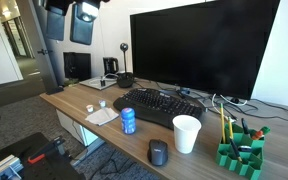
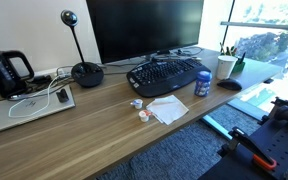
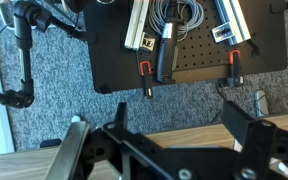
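My gripper is open in the wrist view, its dark fingers spread wide with nothing held between them. Beneath it lie the grey carpet and a black mounting plate, away from the desk items. At the upper left of exterior view 1 hangs part of the arm [image 1: 72, 22]; the fingertips cannot be made out there. On the desk stand a blue can [image 1: 129, 121] and a white cup [image 1: 186, 133], with a black mouse [image 1: 158, 152] between them and nearer the front edge. A green holder [image 1: 240, 158] with pens and tools is at the right.
A black keyboard [image 2: 166, 72] lies before the large monitor [image 1: 202, 45]. Left of the can are a white cloth [image 2: 168, 109] and small white pieces [image 2: 144, 115]. A webcam on a stand [image 2: 87, 73] and a kettle [image 2: 10, 73] are farther left. The near-left desktop is bare.
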